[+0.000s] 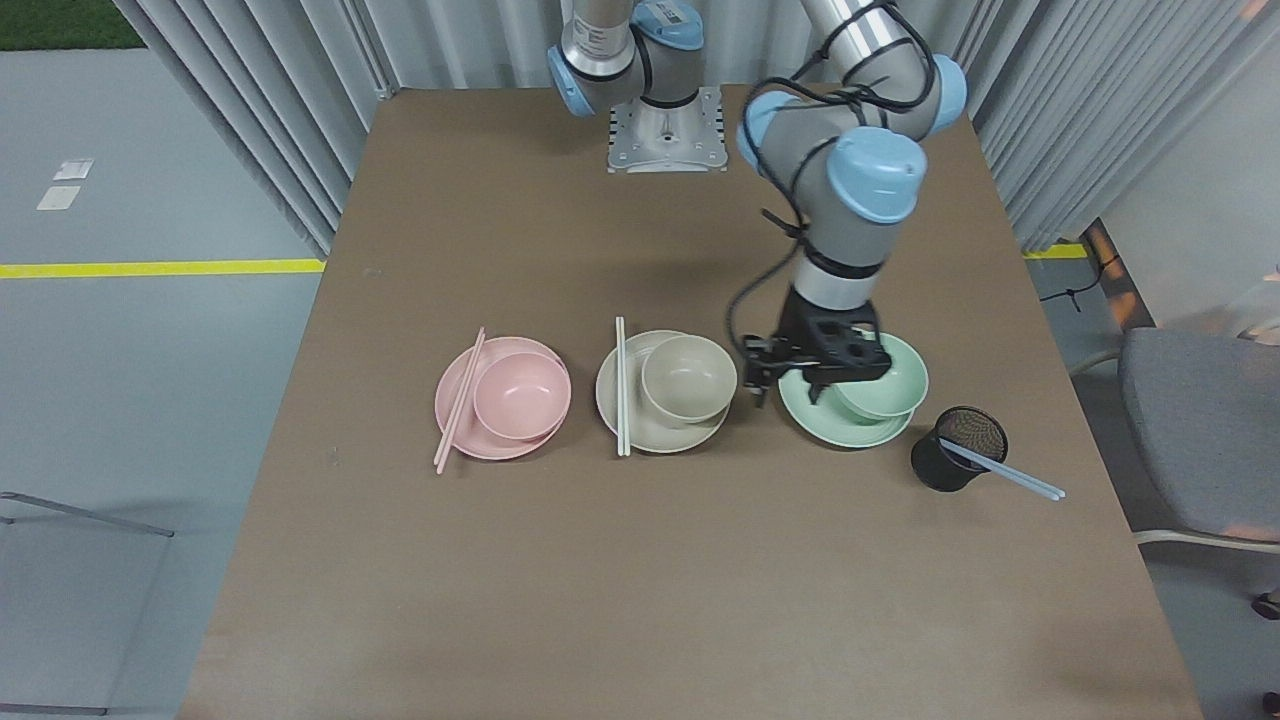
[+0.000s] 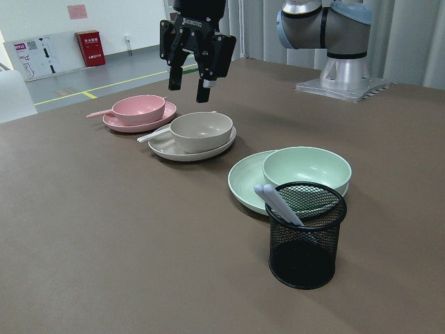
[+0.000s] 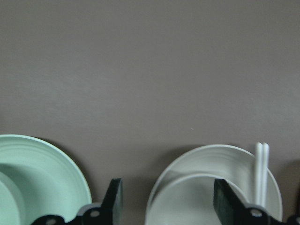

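My gripper (image 1: pixel 786 372) hangs above the gap between the cream and green settings, open with nothing between its fingers. A cream bowl (image 1: pixel 689 374) sits on a cream plate (image 1: pixel 648 430) with white chopsticks (image 1: pixel 621 386) along its left. The green bowl (image 2: pixel 306 161) sits on a green plate (image 2: pixel 247 183), partly behind the arm in the front view. The pink bowl (image 1: pixel 522 396) and pink chopsticks (image 1: pixel 459 401) rest on a pink plate (image 1: pixel 501 452). A black mesh holder (image 1: pixel 943 462) at the right holds light chopsticks (image 1: pixel 1008 470), leaning over its rim.
The front and back left of the table (image 1: pixel 672 576) are clear. The base of my own arm (image 1: pixel 666 142) stands at the back edge. A grey chair (image 1: pixel 1206 432) is beside the table's right edge.
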